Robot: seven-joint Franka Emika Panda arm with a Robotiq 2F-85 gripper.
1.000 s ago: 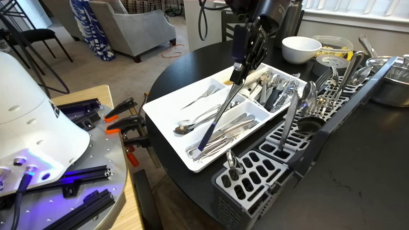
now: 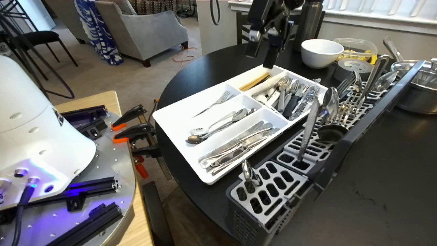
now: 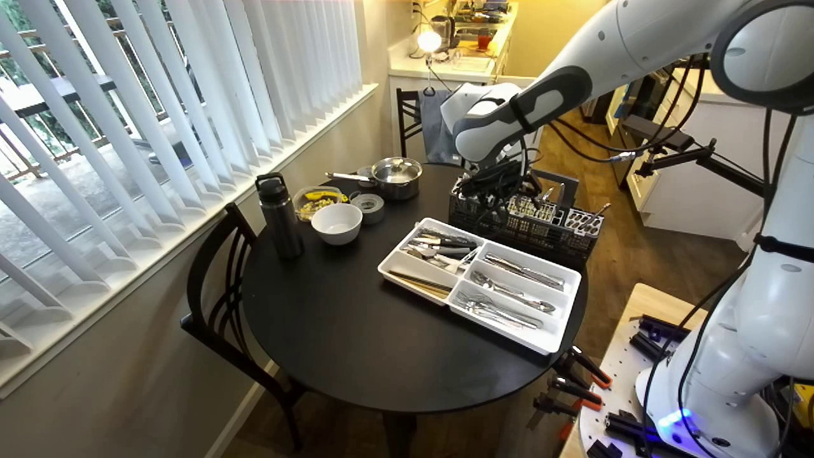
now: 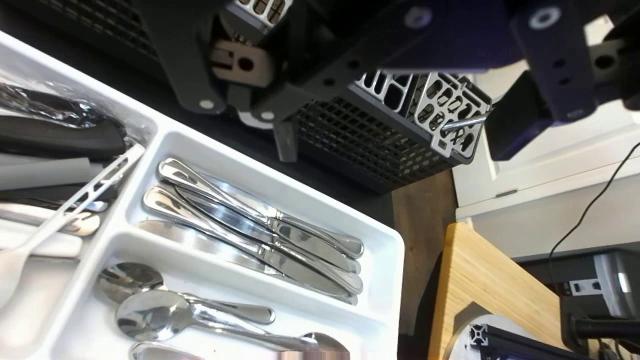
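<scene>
My gripper (image 2: 262,58) stands open above the far side of the cutlery tray, its fingertips apart and nothing between them. The wrist view shows the same gripper with one finger (image 4: 286,139) near the basket's side and the other finger (image 4: 517,117) to the right. Several knives (image 4: 264,231) lie together in one compartment of the white tray (image 4: 393,264). Spoons (image 4: 155,313) fill the neighbouring compartment, and a fork (image 2: 215,102) lies in another. The dark dishwasher basket (image 2: 266,192) stands alongside, holding upright cutlery, including a knife (image 2: 308,129).
A white bowl (image 2: 321,53), a roll of tape (image 3: 368,206), a plastic food container (image 3: 314,200), a pot (image 3: 398,179) and a tall bottle (image 3: 280,217) stand on the black table (image 3: 328,320). Free tabletop lies on the window side of the tray.
One second ago my gripper was shut on a knife slanting down into the knife compartment. Now it is open and higher up, and the knife is out of its fingers.
</scene>
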